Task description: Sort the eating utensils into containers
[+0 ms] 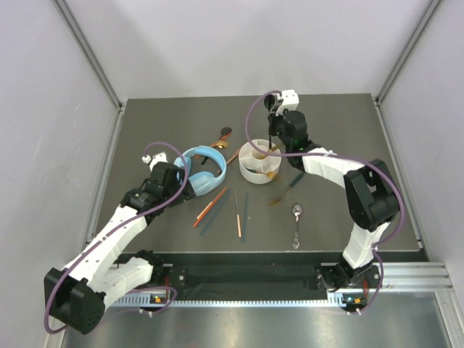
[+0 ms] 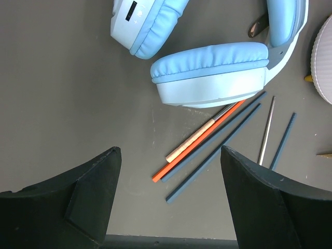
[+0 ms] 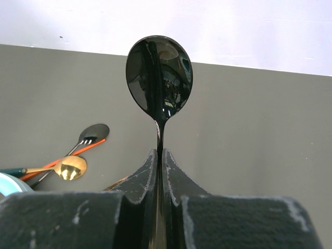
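A black spoon [image 3: 160, 78] stands upright, bowl up, with my right gripper shut on its thin handle. In the top view that spoon [image 1: 270, 101] is over the back of a round white divided container [image 1: 250, 172], its lower end hidden or hard to make out. The container holds some gold-coloured pieces. My left gripper is open and empty, near the blue headphones [image 2: 212, 70]. Chopsticks in orange [image 2: 199, 140] and dark blue [image 2: 212, 155] lie on the table between its fingers. A silver spoon [image 1: 296, 225] lies at the front right.
Behind the headphones, a gold spoon [image 3: 71, 167] and a black spoon [image 3: 95, 133] overlap on the table. A dark-handled utensil [image 1: 288, 187] lies right of the container. The table's far right and far left are bare.
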